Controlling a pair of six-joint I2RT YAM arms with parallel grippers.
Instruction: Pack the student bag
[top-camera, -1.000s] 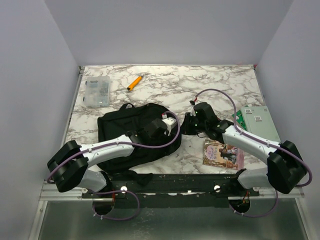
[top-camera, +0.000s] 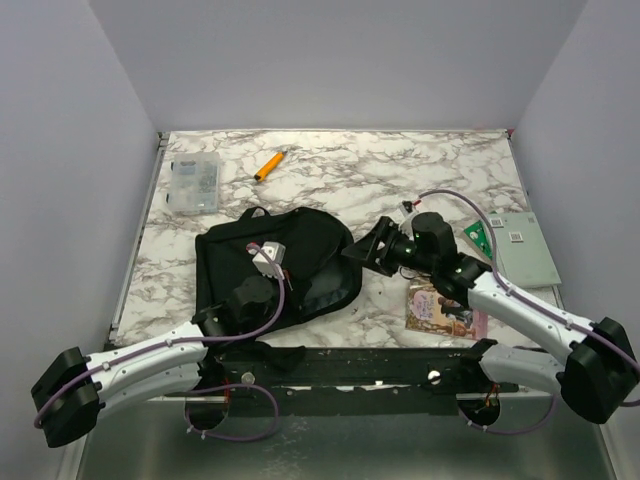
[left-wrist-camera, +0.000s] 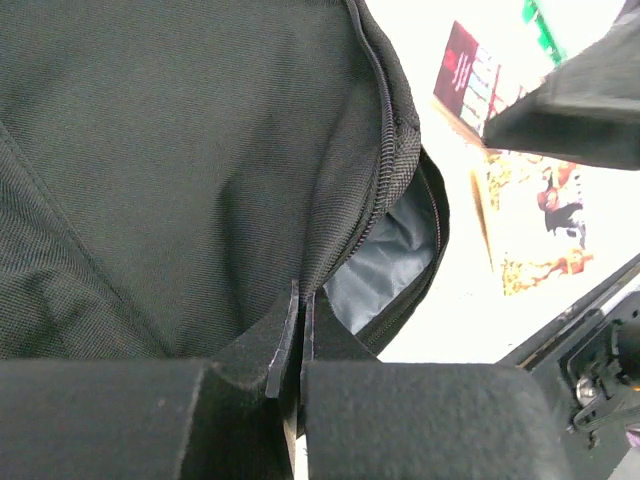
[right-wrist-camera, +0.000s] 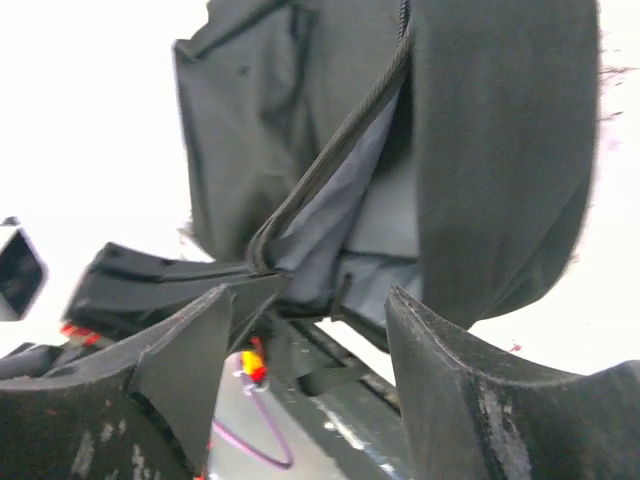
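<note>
The black bag (top-camera: 235, 262) lies on the left half of the table, its mouth facing right and part open with grey lining (left-wrist-camera: 395, 255) showing. My left gripper is shut on the zippered upper edge of that mouth, as the right wrist view also shows. At the right side of the opening, my right gripper hangs with its fingers apart and nothing between them. The bag's right-hand fabric (right-wrist-camera: 500, 150) lies just beyond those fingers. Books with picture covers (top-camera: 440, 308) rest on the table, partly under the right arm.
A clear plastic case (top-camera: 194, 183) and an orange stick-like item (top-camera: 270, 165) lie at the back left. To the right are a grey-green folder (top-camera: 530, 250) and a green card (top-camera: 478, 238). The back middle of the table is clear.
My left gripper has moved left, drawing the bag's upper edge with it, and the mouth has widened. The right gripper's fingers have spread, and it has shifted slightly left.
</note>
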